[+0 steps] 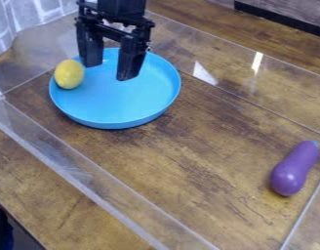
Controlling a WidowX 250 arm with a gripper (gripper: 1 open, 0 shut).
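A black gripper point(113, 54) hangs over a blue plate point(130, 103), its two fingers apart with nothing visible between them. A yellow oval object point(69, 74) rests on the plate's left side, just left of and below the gripper's left finger. A purple eggplant point(295, 167) lies on the wooden table at the right.
The wooden table point(189, 176) is clear between the plate and the eggplant and along the back right. Clear plastic edges run along the left and lower part of the view.
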